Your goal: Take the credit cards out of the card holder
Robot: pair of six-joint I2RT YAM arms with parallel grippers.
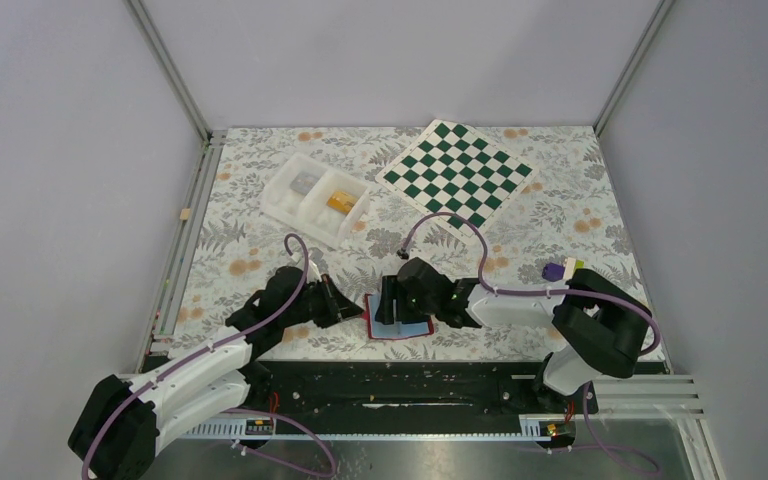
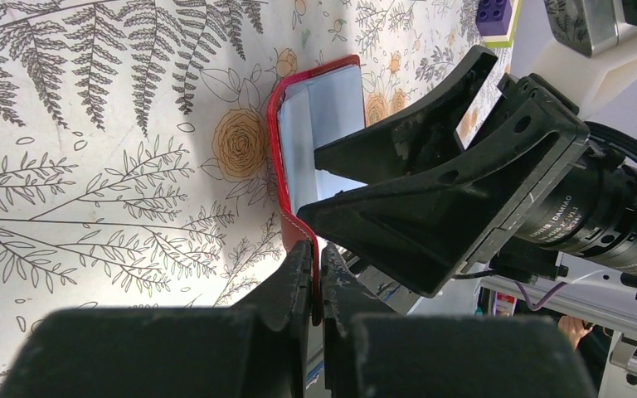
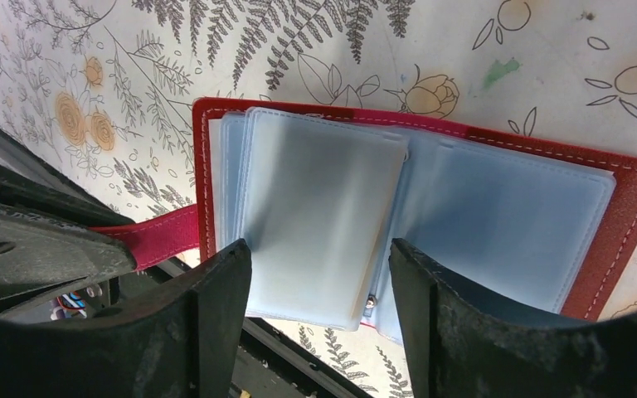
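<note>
The red card holder lies spread open near the table's front edge, with clear, bluish plastic sleeves inside. Its left stack of sleeves shows no printed card; a flat sleeve covers the other half. My left gripper is shut on the holder's red strap, which is pulled out to the left. Over the sleeves, my right gripper stands open, one finger on each side of the left stack's lower part. Whether its fingertips touch the sleeves, I cannot tell.
Behind the left arm stands a white divided tray with a grey card and an orange card in it. A green checkered board lies at the back. Purple and yellow-green blocks sit at right, close to the right arm.
</note>
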